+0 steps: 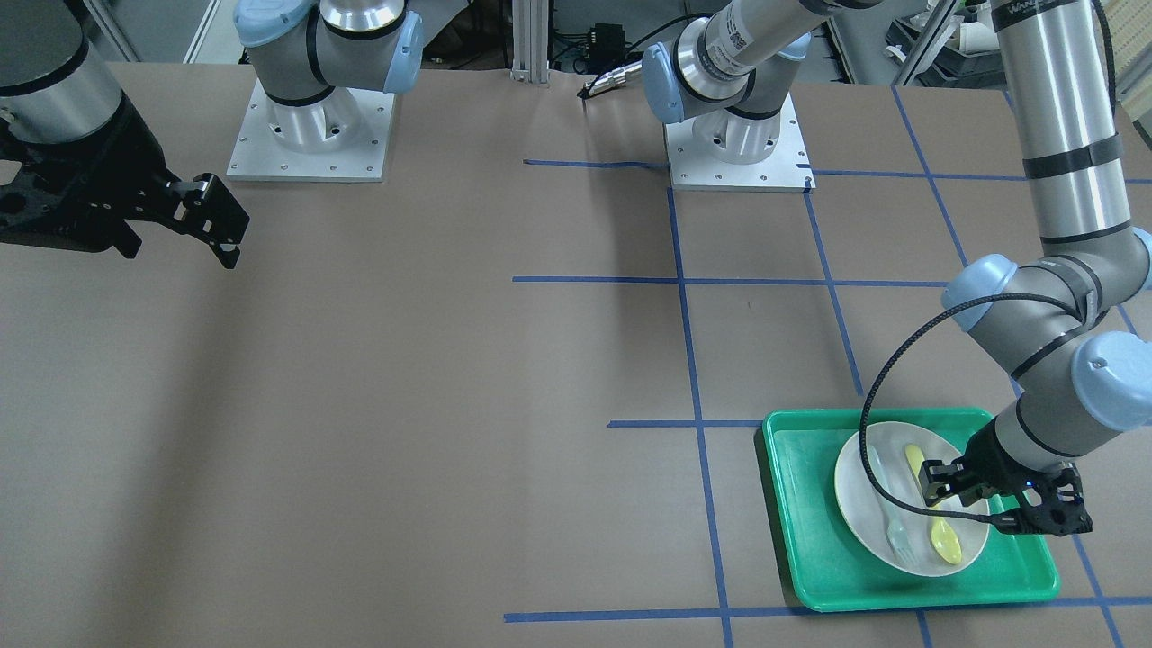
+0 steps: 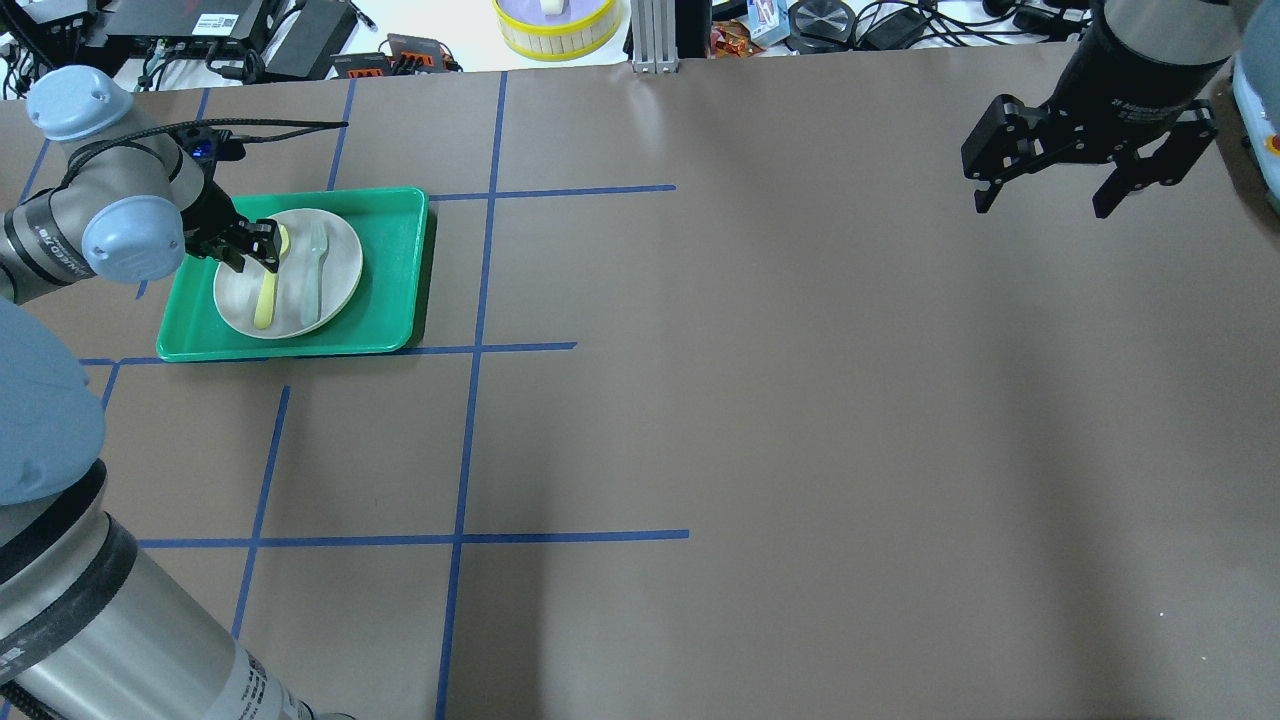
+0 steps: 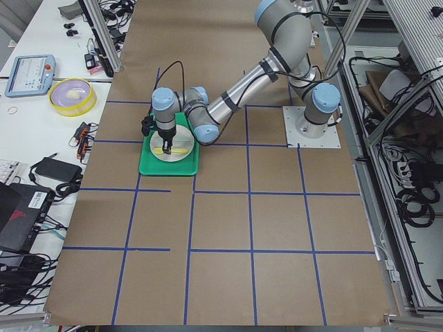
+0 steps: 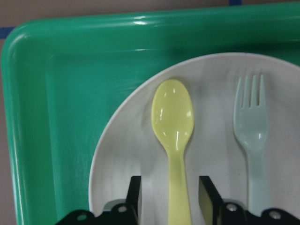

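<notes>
A green tray [image 1: 794,518] holds a white plate [image 4: 122,159] with a yellow spoon [image 4: 172,117] and a pale blue fork [image 4: 251,126] lying side by side on it. My gripper is low over the plate, open, its two fingers on either side of the spoon's handle with space around it. In the top view the gripper sits over the plate's left part, partly hiding the spoon. Whether the fingertips touch the plate cannot be told.
Bare taped table [image 2: 840,420] lies to the tray's side. A second black gripper [image 2: 1080,156] hangs over the table's far side. The bases of these two arms stand along the back in the front view.
</notes>
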